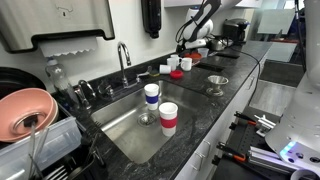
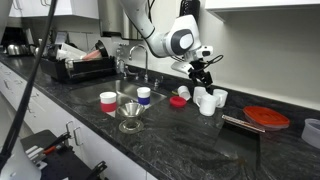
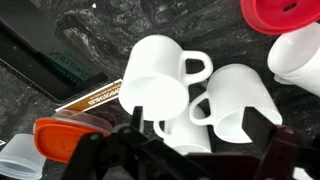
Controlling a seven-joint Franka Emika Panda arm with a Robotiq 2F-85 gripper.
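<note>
My gripper stands open above a cluster of white mugs at the far part of the counter, with its dark fingers [image 3: 262, 132] spread apart. Under and around the fingers in the wrist view are a white mug [image 3: 155, 75] with its handle to the right, another mug [image 3: 240, 95], and a third mug [image 3: 185, 132] partly hidden by the gripper. One more white piece [image 3: 302, 55] is cut off at the right edge. In exterior view 2 the mugs [image 2: 208, 106] stand on the dark counter below the arm [image 2: 178, 42]. Nothing shows held.
A red lid [image 3: 282, 10] lies beside the mugs, and an orange-red container [image 3: 65, 136] is on their other side. A dark tray [image 2: 247, 133] lies nearby. Striped cups [image 1: 169, 118] stand by the sink [image 1: 138, 126]. The front counter around the metal bowl [image 2: 130, 118] has free room.
</note>
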